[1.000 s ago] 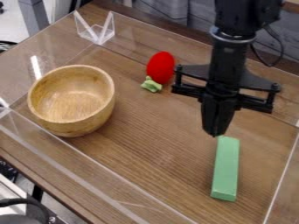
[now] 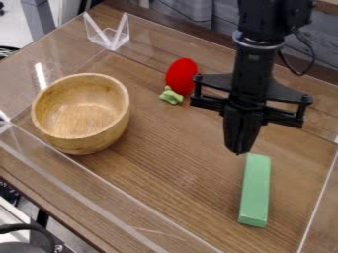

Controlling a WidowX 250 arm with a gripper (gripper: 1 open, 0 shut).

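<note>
My black gripper (image 2: 242,140) hangs in the upper right over the wooden table, shut, with nothing seen between its fingers. A green rectangular block (image 2: 255,193) lies on the table below and right of it. A wooden bowl (image 2: 81,112) sits at the left. A red object (image 2: 181,75) lies behind the gripper to the left, with a small light-green item (image 2: 172,96) beside it.
A clear wire-like or plastic holder (image 2: 109,32) stands at the back left. The table's middle and front (image 2: 158,188) are bare. Dark cables and parts lie beyond the left edge.
The arm has shifted very slightly; the objects on the table stay where they were.
</note>
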